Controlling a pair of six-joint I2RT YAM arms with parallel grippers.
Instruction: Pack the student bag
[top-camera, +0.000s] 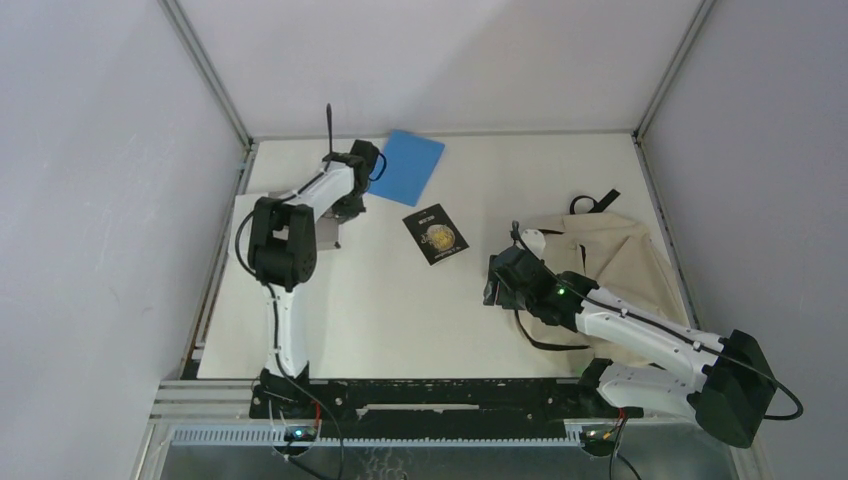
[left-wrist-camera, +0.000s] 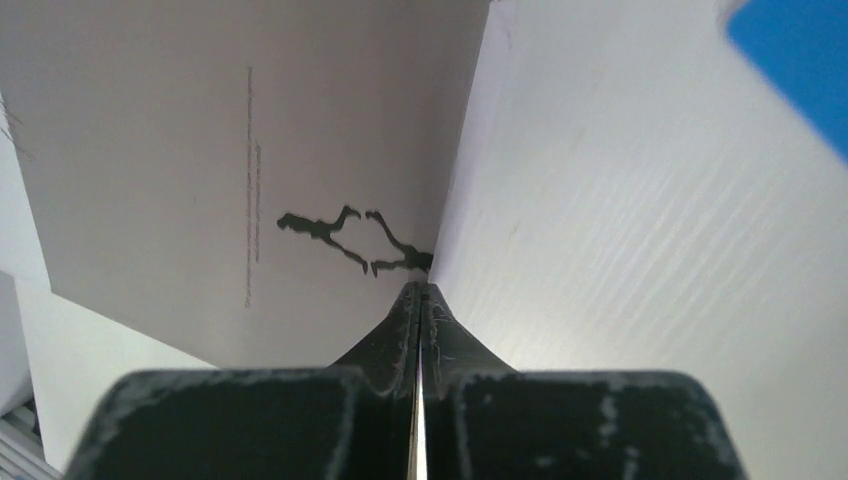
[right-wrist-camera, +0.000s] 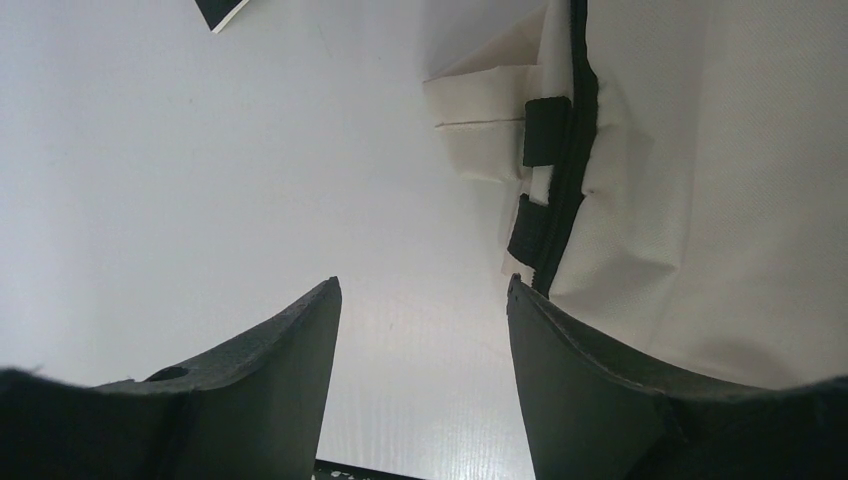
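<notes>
My left gripper is shut, with nothing visible between its fingers. Its tips are at the side edge of a grey book (left-wrist-camera: 150, 190) with a dark drawing on its cover. In the top view the left arm hides much of this grey book. A blue book (top-camera: 408, 165) lies at the back, and a black book (top-camera: 435, 235) with a golden emblem is flat near the middle. The beige bag (top-camera: 620, 260) lies on the right side. Over the table by the bag's left edge, my right gripper stands open and empty.
A white item (top-camera: 246, 208) lies at the far left, partly hidden by the arm and the grey book. Black straps (top-camera: 550, 346) stick out from the bag. Walls enclose the back and sides. The front middle of the table is clear.
</notes>
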